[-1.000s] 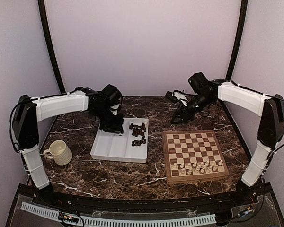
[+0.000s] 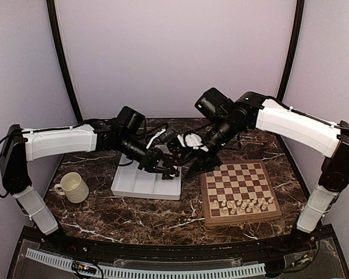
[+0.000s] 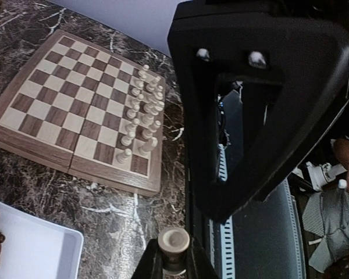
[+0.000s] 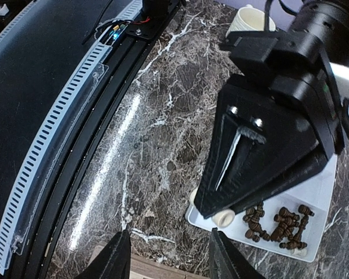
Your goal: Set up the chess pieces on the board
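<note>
My left gripper (image 2: pixel 172 170) is shut on a white chess piece, held upright above the area by the tray (image 2: pixel 131 186); the piece's pale top (image 4: pixel 224 217) also shows in the right wrist view. My right gripper hangs open just beside it, nothing between its fingers. The chessboard (image 2: pixel 232 180) lies at the right, white pieces (image 3: pixel 132 125) standing in rows along one edge, its other squares bare. Dark pieces (image 4: pixel 288 226) lie in the tray's right part.
A white mug (image 2: pixel 75 187) stands at the left. The marble table (image 2: pixel 145 221) is clear along the front. The two arms are close together over the middle.
Both arms have moved toward the middle and close to each other, the left one swinging right from over the tray, the right one leftward from above the board's back.
</note>
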